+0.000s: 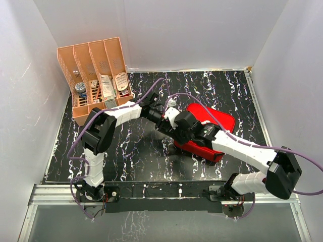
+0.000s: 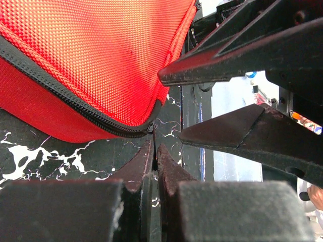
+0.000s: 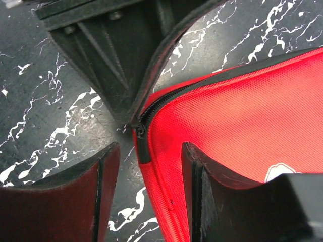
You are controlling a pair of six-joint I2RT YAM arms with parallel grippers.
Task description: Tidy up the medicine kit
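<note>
The red medicine bag (image 1: 227,121) lies on the dark marbled table, right of centre and partly under my right arm. In the left wrist view, a black zipper runs round its rounded corner to a thin dark zipper pull (image 2: 153,132). My left gripper is shut on that pull, just off the corner. My right gripper stands open close by, its fingers (image 3: 198,176) on either side of the bag's corner in the right wrist view and not closed on it. From above, both grippers meet at the bag's left end, where the arms hide the details.
An orange slotted organizer (image 1: 78,110) at the back left holds a round jar (image 1: 80,87), a white box (image 1: 107,88) and other small items. Bare table (image 1: 136,156) lies in front and left of the bag. Grey walls enclose the sides and back.
</note>
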